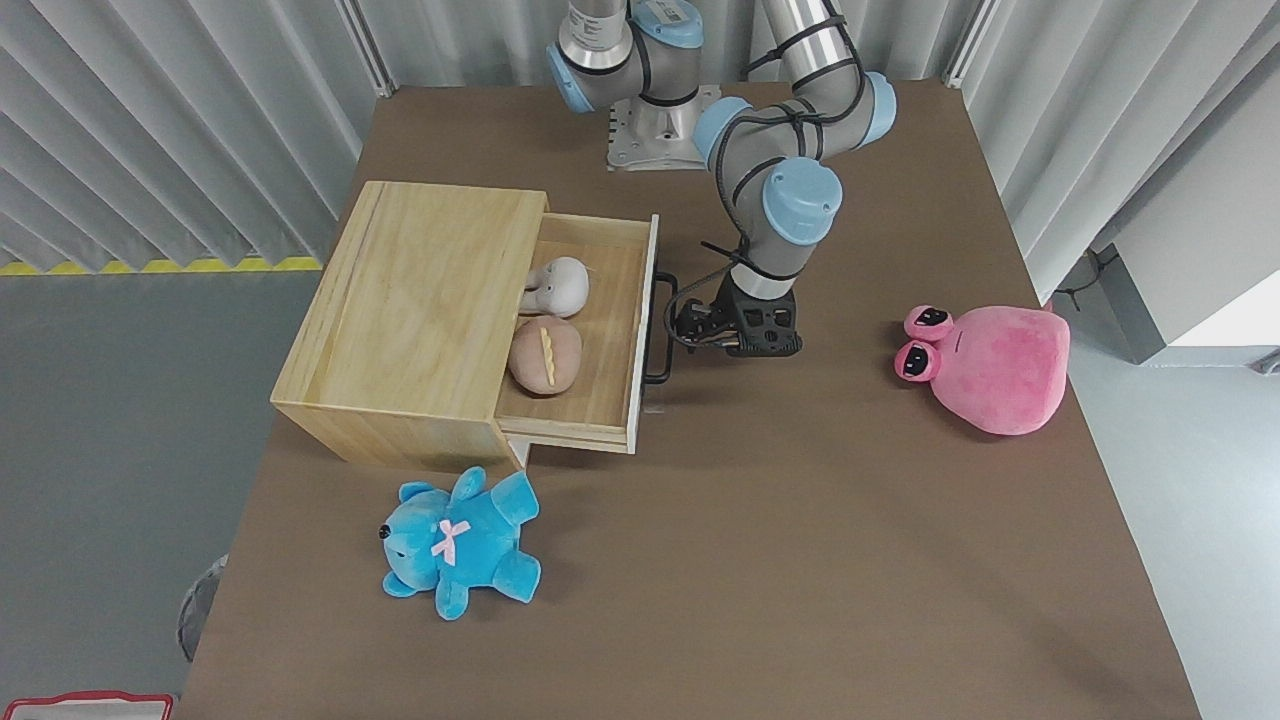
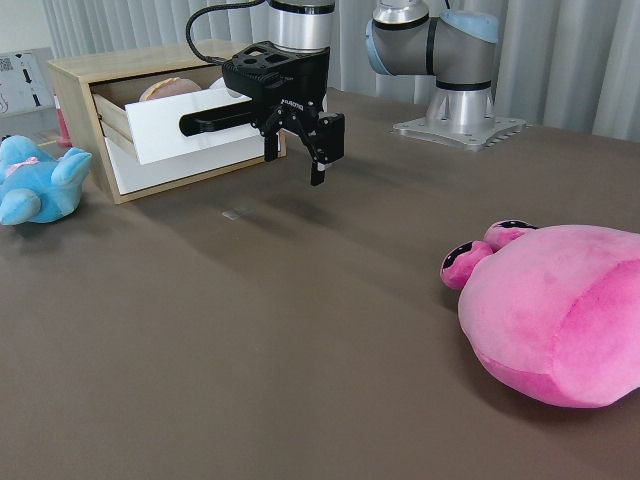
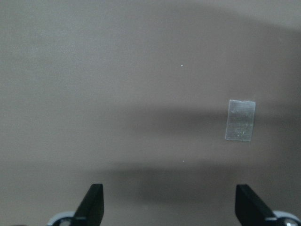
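My gripper is at the front of a wooden cabinet's pulled-out drawer, beside its black handle, low over the table. In the wrist view its two fingers stand apart, open, with only brown table and a small clear patch beneath. Inside the drawer lie a white plush and a round brown bun-like plush. The cabinet top is bare.
A blue bear lies below the cabinet in the front view; a pink plush lies at the right. My own arm stands at the back. The table's front middle is clear.
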